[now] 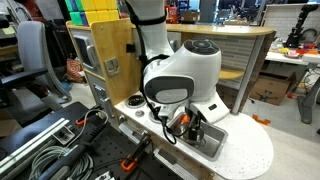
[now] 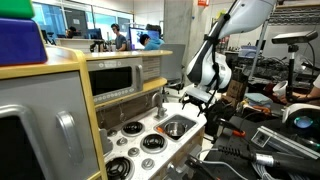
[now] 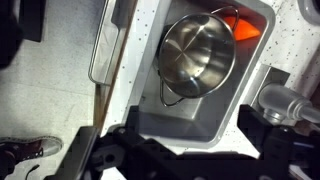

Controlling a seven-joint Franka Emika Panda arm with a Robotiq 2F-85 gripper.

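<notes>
In the wrist view my gripper stands open at the bottom of the picture, its dark fingers wide apart and nothing between them. Ahead of it, a steel pot (image 3: 197, 55) with two loop handles sits in the grey sink (image 3: 205, 128). The pot looks empty. An orange object (image 3: 243, 29) lies in the sink's corner beside the pot, partly cut off from sight by its rim. Exterior view 2 shows the pot (image 2: 178, 127) in the sink as well. The white arm (image 1: 180, 75) covers much of the sink in exterior view 1.
A metal faucet (image 3: 285, 100) stands at the sink's edge. Stove burners (image 2: 120, 167) lie farther along the counter, below a microwave (image 2: 117, 88). The white round counter end (image 1: 250, 145) is bare.
</notes>
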